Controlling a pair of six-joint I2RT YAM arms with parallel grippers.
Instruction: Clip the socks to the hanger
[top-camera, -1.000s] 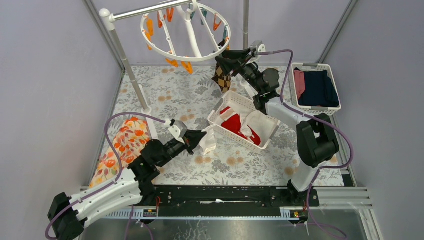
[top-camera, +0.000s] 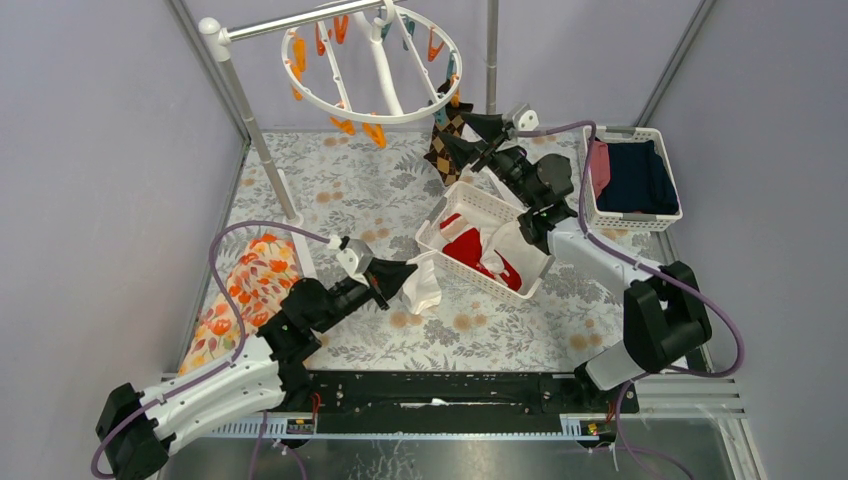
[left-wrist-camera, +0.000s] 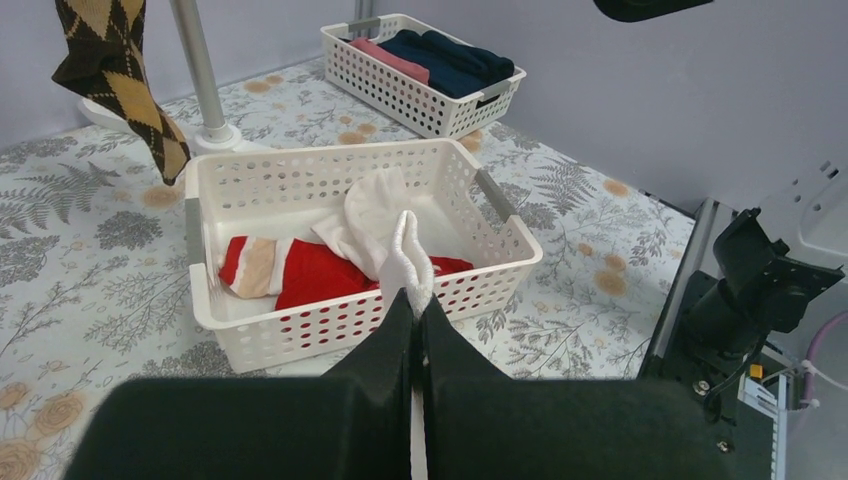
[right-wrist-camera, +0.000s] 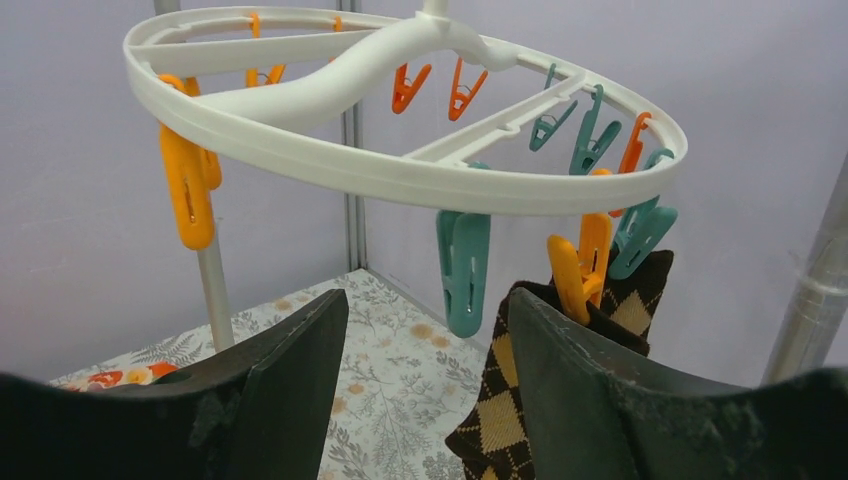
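A white sock (top-camera: 422, 285) hangs from my left gripper (top-camera: 411, 267), which is shut on it. In the left wrist view its cloth (left-wrist-camera: 406, 256) sticks up between the fingertips. My right gripper stands open below the round white hanger (right-wrist-camera: 330, 172), nothing between its fingers. Ahead of the gap, a teal clip (right-wrist-camera: 464, 262) hangs from the rim with no sock on it. To its right, a black and tan argyle sock (right-wrist-camera: 502, 425) hangs at a yellow clip (right-wrist-camera: 568, 276) and a teal one, partly hidden by the right finger.
Red and white socks (top-camera: 463, 247) lie in a white basket (top-camera: 443, 262) mid-table. A second basket (top-camera: 629, 222) with dark and pink cloth stands at the back right. Orange-flowered cloth (top-camera: 245, 295) lies at the left. Empty clips (top-camera: 374, 134) hang around the rim.
My right gripper has opened and drawn back to the right from the hanger, leaving the argyle sock hanging. The left arm stays put; its white sock sways slightly right.
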